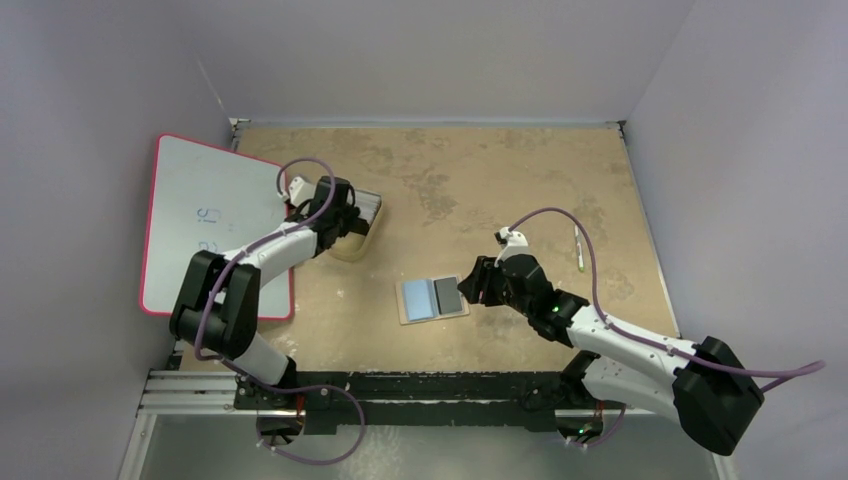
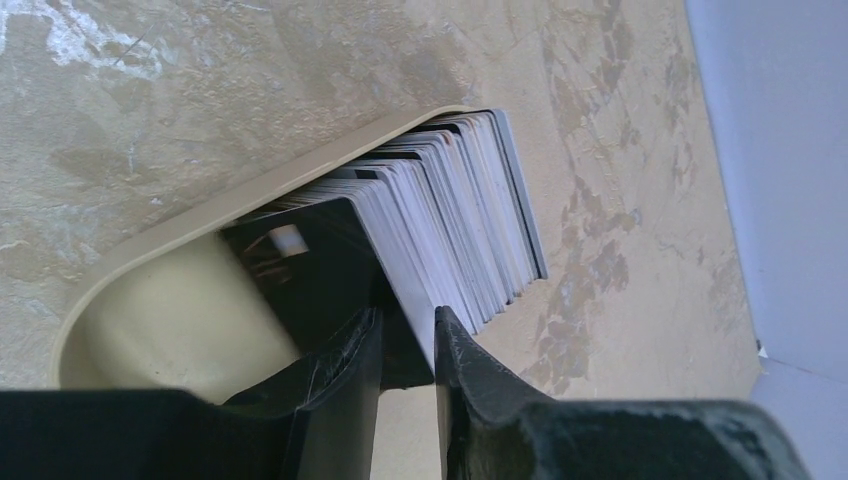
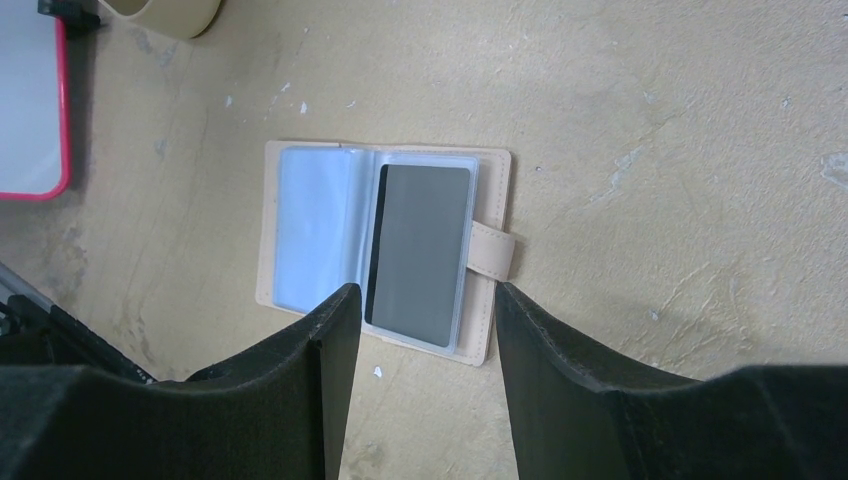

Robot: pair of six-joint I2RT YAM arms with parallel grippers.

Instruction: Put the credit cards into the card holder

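A row of upright cards (image 2: pixel 440 215) with pale edges stands in a beige oval box (image 2: pixel 180 225), a black card (image 2: pixel 320 255) foremost. In the left wrist view, my left gripper is partly open at the black card's near end, its fingertips on either side of that end. Whether they touch the card I cannot tell. The card holder (image 3: pixel 485 325) lies opened flat, a blue sleeve on one side and a grey-windowed sleeve on the other. Beyond its right edge in the top view, my right gripper (image 1: pixel 470 290) hangs open and empty.
A pink-rimmed whiteboard (image 1: pixel 210 240) lies left of the card box. At the far right lies a thin pen-like item (image 1: pixel 579 248). The table's middle and back are clear.
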